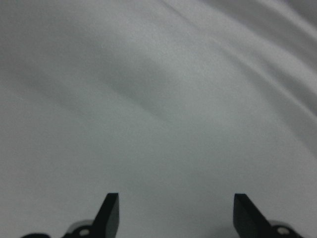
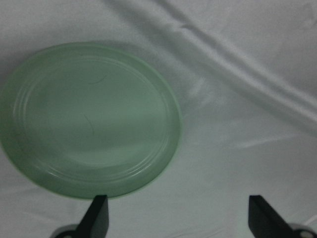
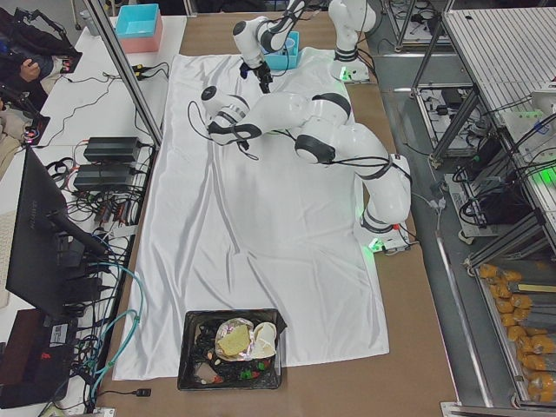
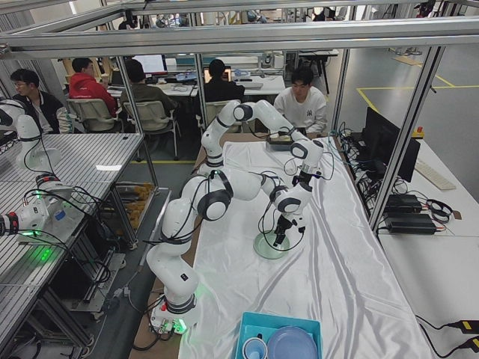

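Observation:
A green plate (image 2: 89, 119) lies on the white cloth (image 2: 237, 163), under my right gripper, which is open above the plate's edge with nothing between its fingers. The same plate (image 4: 263, 248) shows in the camera right view below the nearer arm. My left gripper stands open over bare, wrinkled cloth, nothing between its fingers. Arms partly hide the plate in the camera left view.
A blue bin (image 4: 247, 329) holds a blue plate and a mug at one end of the cloth. A black tray (image 3: 187, 347) with food items sits at the other end. Much of the middle cloth is clear.

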